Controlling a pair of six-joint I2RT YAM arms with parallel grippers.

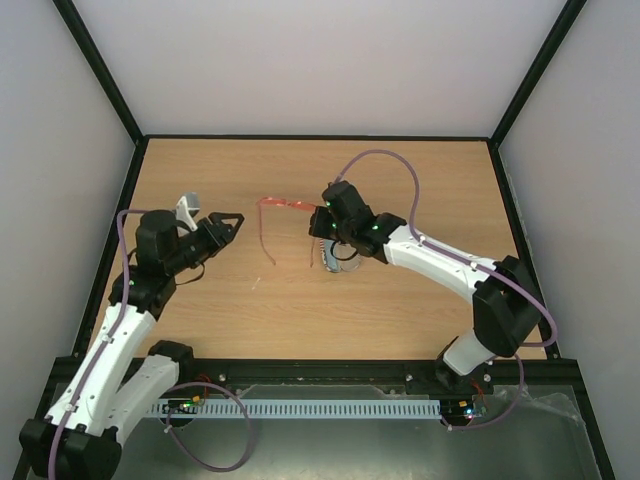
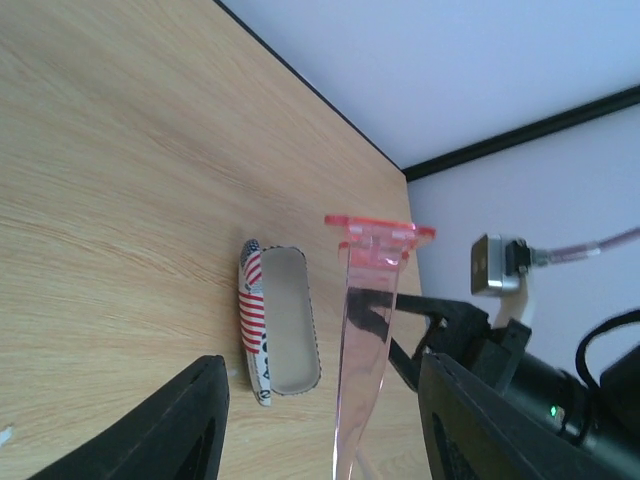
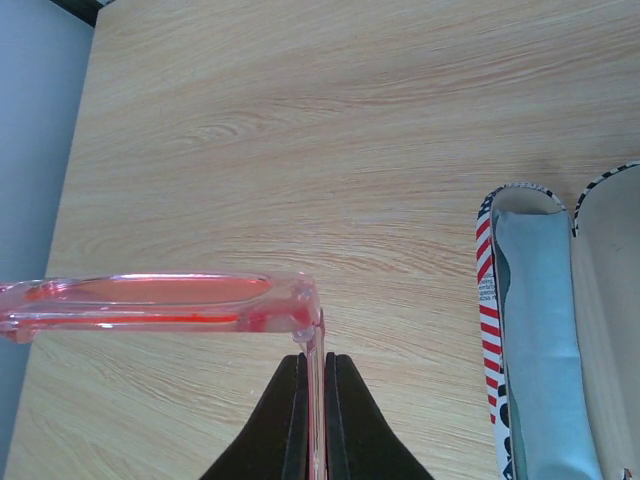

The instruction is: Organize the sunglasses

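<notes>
Clear pink-red sunglasses hang above the table with both temples unfolded. My right gripper is shut on one temple close to its hinge, and the lens front reaches left from there in the right wrist view. The left wrist view has the sunglasses seen from the side, between and beyond my left fingers. My left gripper stands open to the left of the sunglasses, nothing between its fingers. An open glasses case with striped edging lies on the table, partly under the right arm in the top view; a blue cloth rests in one half.
Bare wooden tabletop surrounds the case on most sides. A small pale scrap lies left of it. Walls with dark frame edges enclose the table.
</notes>
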